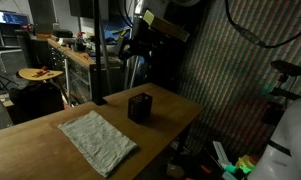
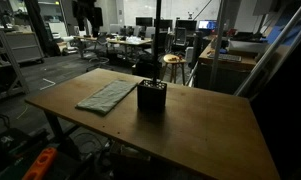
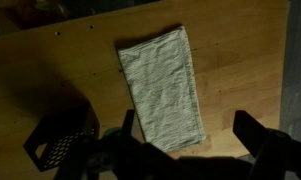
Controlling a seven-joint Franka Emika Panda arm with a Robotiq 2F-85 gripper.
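A light grey cloth (image 1: pixel 98 140) lies flat on the wooden table, spread as a rough rectangle. In the wrist view the same cloth (image 3: pixel 162 85) runs down the middle, its lower end close to the gripper in the picture. A black box with mesh sides (image 1: pixel 140 107) stands upright beside the cloth; in exterior view 2 this box (image 2: pixel 152 97) appears to have small light things at its top. My gripper is high above the table, fingers wide apart, with nothing between its fingers. Its height over the cloth is hard to judge.
The wooden table (image 2: pixel 210 118) is bare to the right of the box in exterior view 2. A dark upright pole (image 2: pixel 157 40) rises behind the box in that view. A round stool (image 2: pixel 173 60) and desks stand farther back.
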